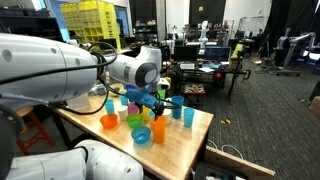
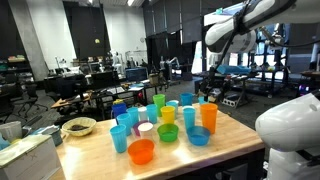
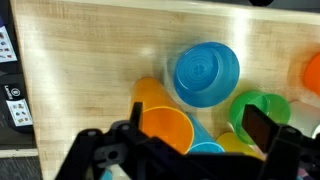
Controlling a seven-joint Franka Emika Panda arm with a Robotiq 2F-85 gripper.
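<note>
My gripper is open above the wooden table, with its dark fingers at the lower part of the wrist view and nothing held between them. Below it stands a tall orange cup (image 3: pixel 158 98), beside the left finger in that view. A blue bowl (image 3: pixel 207 74) sits on bare wood next to the orange cup. To the right is a green bowl (image 3: pixel 262 104), partly covered by the right finger. In exterior view 2 the orange cup (image 2: pixel 209 118) rises behind the blue bowl (image 2: pixel 198 135). My gripper (image 1: pixel 162 99) hangs over the cups in exterior view 1.
An orange bowl (image 2: pixel 141 152) lies near the table's front edge. Several cups and bowls crowd the table's middle, among them a yellow cup (image 2: pixel 168 114) and a tall green cup (image 2: pixel 159 101). Bare wood (image 3: pixel 70 80) is free left of the orange cup in the wrist view.
</note>
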